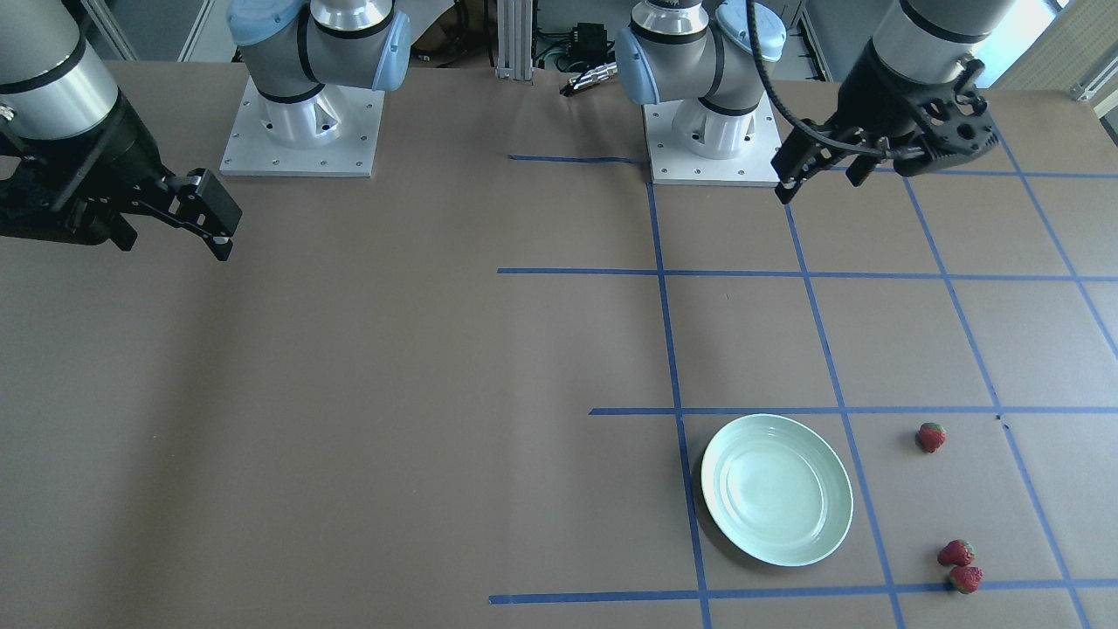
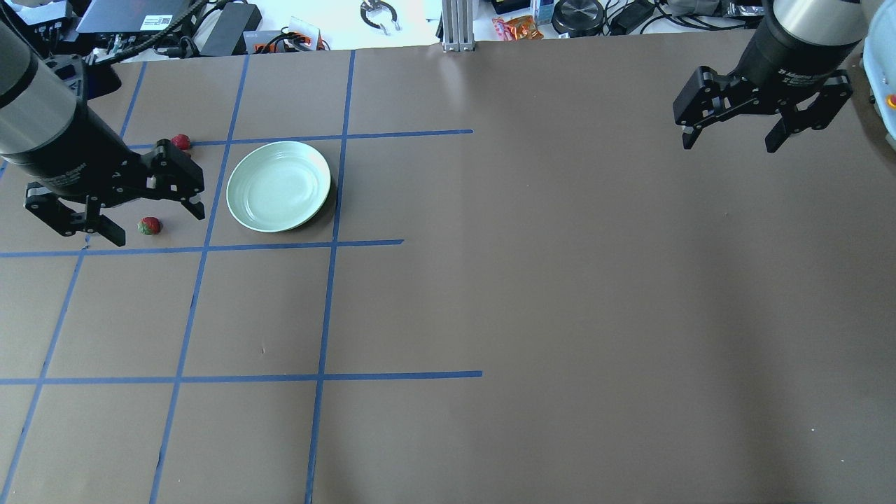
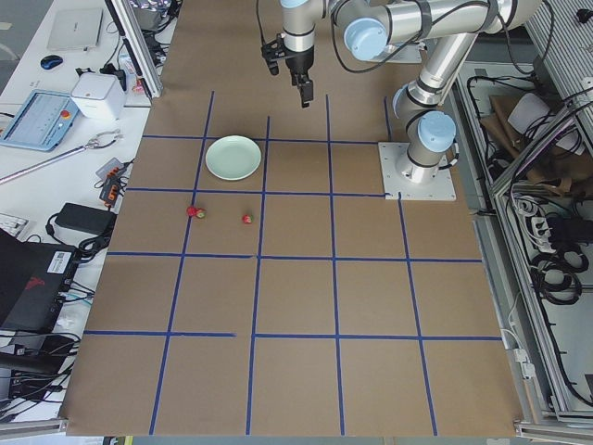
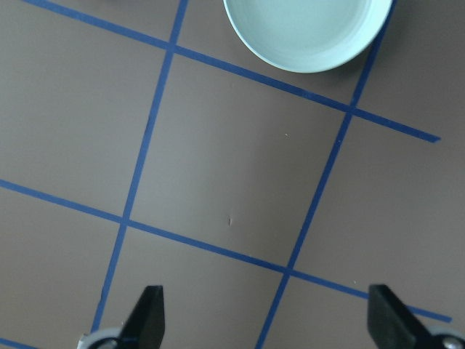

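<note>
A pale round plate (image 1: 776,489) lies on the gridded table, with one strawberry (image 1: 930,437) off to its right in the front view and two strawberries (image 1: 965,578) touching each other closer to that camera. In the top view the lone strawberry (image 2: 150,226) is left of the plate, the pair partly hidden by the arm. My gripper (image 1: 823,183) hangs high above the table at upper right in the front view, fingers apart with nothing between them. In the wrist view the plate (image 4: 305,29) is at the top edge, and both fingertips show wide apart along the bottom.
A second arm's black gripper (image 2: 756,126) hangs at the opposite side, upper right in the top view. White robot base plates (image 1: 299,157) stand at the back. The middle of the table is clear, and equipment crowds the area beyond its edge.
</note>
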